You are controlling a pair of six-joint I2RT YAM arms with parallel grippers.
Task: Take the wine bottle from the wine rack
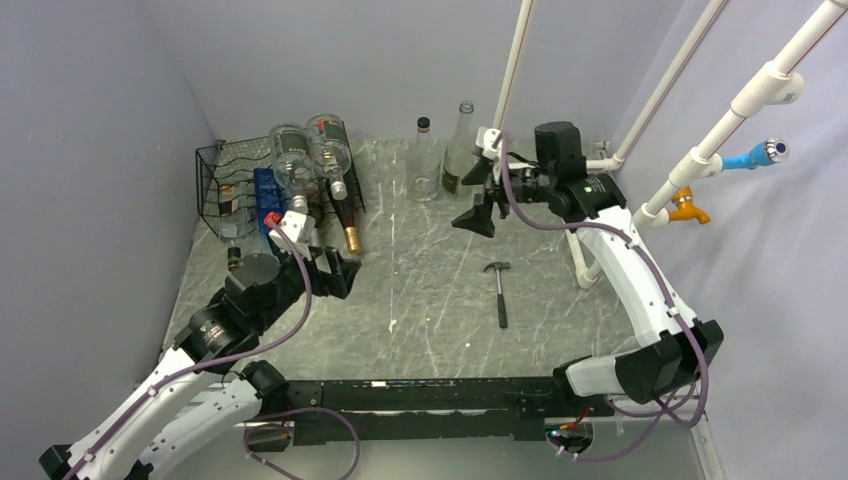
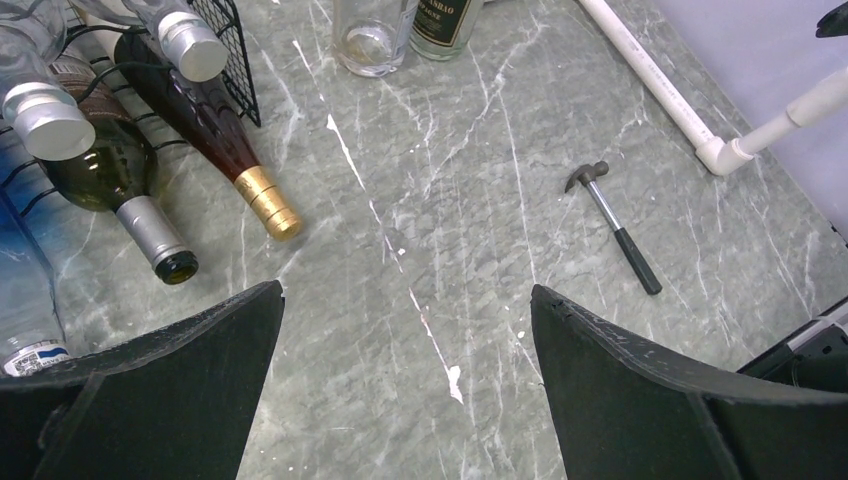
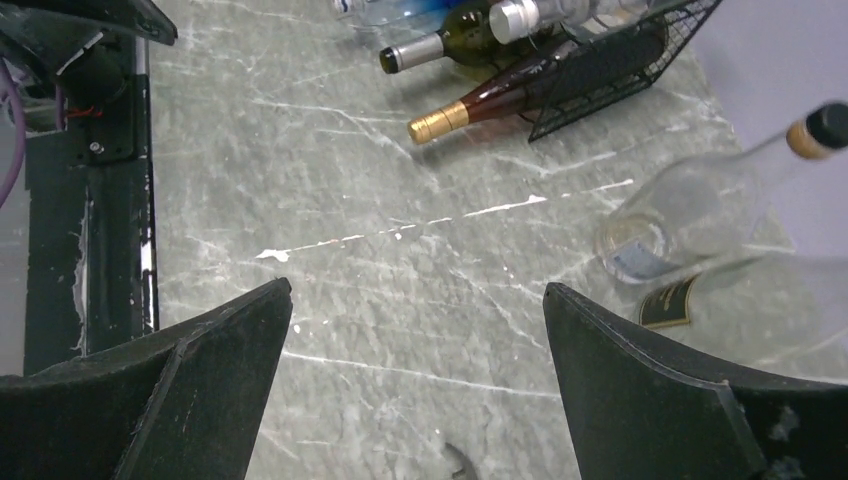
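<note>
The black wire wine rack [image 1: 207, 185] stands at the back left, holding several bottles on their sides. A dark bottle with a gold neck [image 2: 262, 196] lies at the rack's right side, neck toward the front. Beside it lies a green bottle with a silver neck [image 2: 150, 233]. Two clear bottles [image 1: 328, 150] rest on top, partly covering those below. My left gripper [image 1: 345, 272] is open and empty, just in front of the rack's bottle necks. My right gripper [image 1: 470, 200] is open and empty too, near two upright clear bottles and well right of the rack.
A clear bottle with a black cap [image 1: 424, 170] and an uncapped labelled bottle [image 1: 458, 160] stand upright at the back middle. A hammer [image 1: 502, 297] lies on the right of the grey tabletop [image 1: 430, 310]. White pipes [image 1: 690, 165] run along the right side. The centre is bare.
</note>
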